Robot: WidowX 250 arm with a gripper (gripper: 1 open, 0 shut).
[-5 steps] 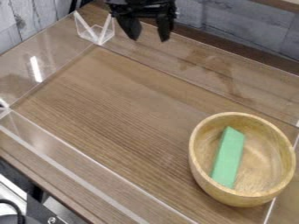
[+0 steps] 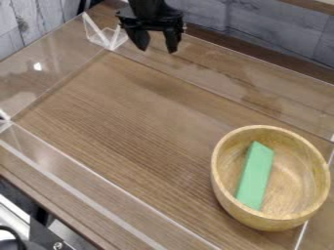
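My dark gripper (image 2: 151, 37) is at the top centre of the camera view, above the back of the wooden table (image 2: 124, 117), with its fingers pointing down and apart and nothing visible between them. At the lower right a wooden bowl (image 2: 235, 210) holds a green rectangular block (image 2: 256, 176), far from the gripper.
A clear or white wire-like object (image 2: 107, 34) stands just left of the gripper at the back. The middle of the table is bare. The table's left edge borders a dark area at the lower left.
My gripper has shifted slightly at the back of the table and now shows more of its body. The bowl and green block have not moved.
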